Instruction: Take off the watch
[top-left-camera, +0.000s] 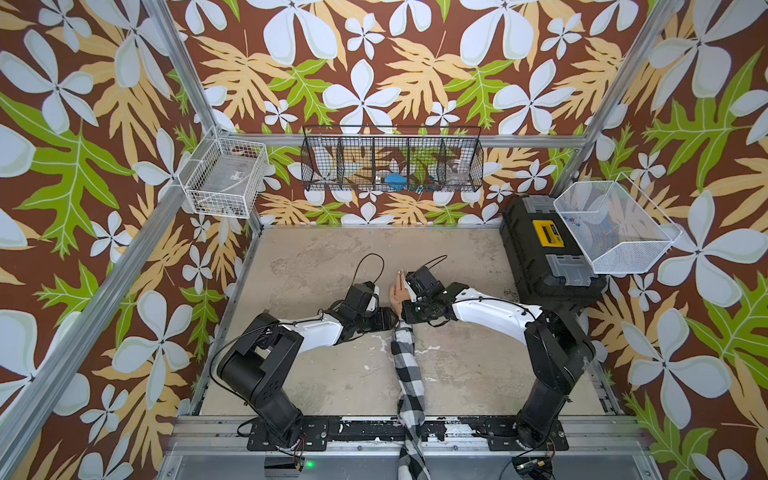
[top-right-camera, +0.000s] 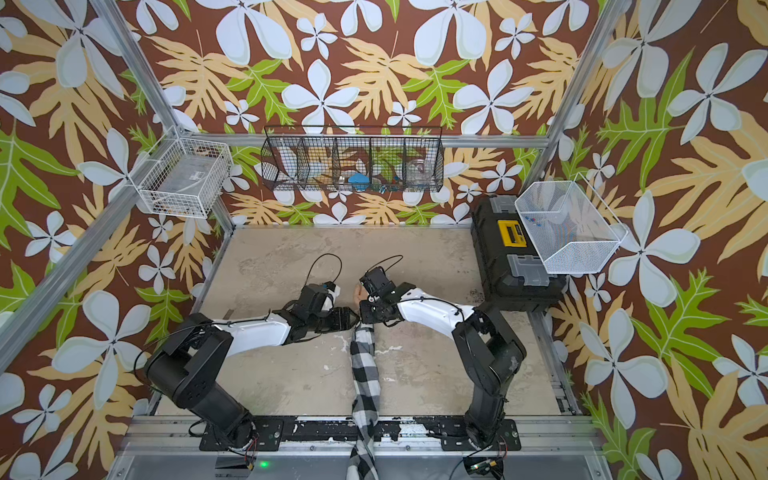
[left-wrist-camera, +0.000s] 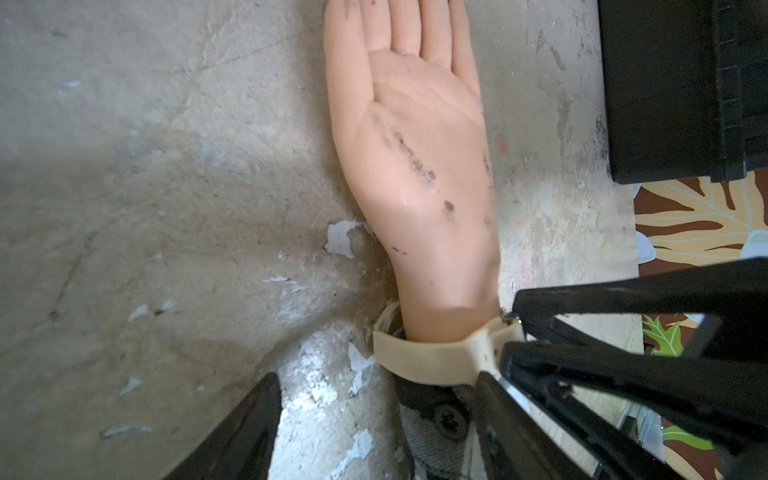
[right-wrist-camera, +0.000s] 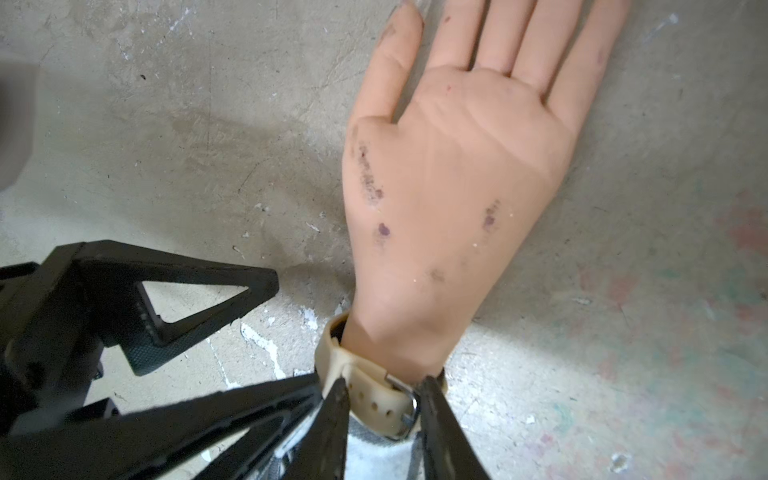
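Observation:
A mannequin hand lies palm up in a checkered sleeve, wearing a beige watch strap at the wrist, with holes and a metal buckle showing. My left gripper is part open just below the strap on the thumb side, its fingertips either side of the sleeve's end. My right gripper is over the strap, its fingertips slightly apart at the buckle end; whether they touch it is unclear. The watch face is hidden.
A black toolbox with a white mesh basket stands at the right. Wire baskets hang at the left and back. The table is clear behind the arms.

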